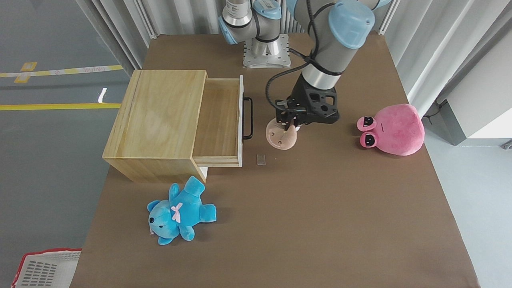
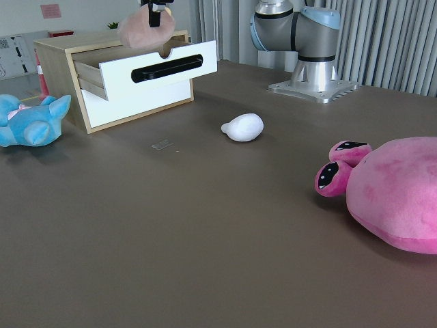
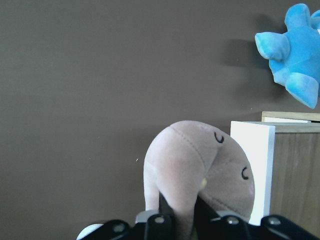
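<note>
My gripper is shut on a pale pink plush toy, which hangs high beside the open drawer, near its white front and black handle, in both outside views. In the wrist view the toy fills the space over the fingers, next to the white drawer front. A small white plush lies on the table in front of the cabinet, mostly hidden under the arm in the front view.
A blue bear lies before the cabinet, and a pink plush at the table's right edge. The base of my own arm stands at the back. The front half of the table is mostly clear.
</note>
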